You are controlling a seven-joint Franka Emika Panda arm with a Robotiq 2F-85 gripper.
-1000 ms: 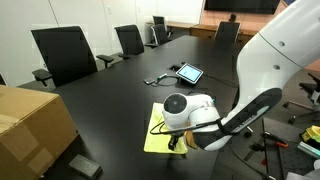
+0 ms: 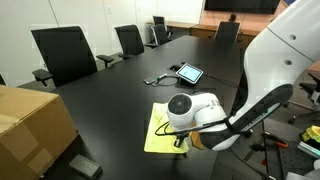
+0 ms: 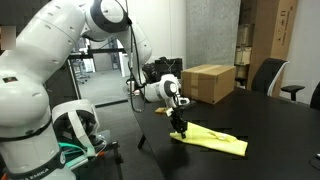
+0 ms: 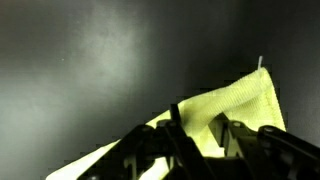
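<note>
A yellow cloth lies spread and a little rumpled on the dark table. My gripper points down at the cloth's near end, with the fingertips at about cloth height. From the wrist, the fingers stand part open, and a raised fold of the yellow cloth shows between and beyond them. Whether the fold touches both fingers is hard to make out. Much of the cloth beneath the gripper is hidden by the gripper itself.
Cardboard boxes stand at the back beside the table. A tablet and cables lie farther along the table, and a small dark block sits near its edge. Bare dark tabletop surrounds the cloth.
The arm has shifted slightly, its upper links a little to the right, while the gripper stays over the same end of the cloth. The cloth shows no clear movement.
</note>
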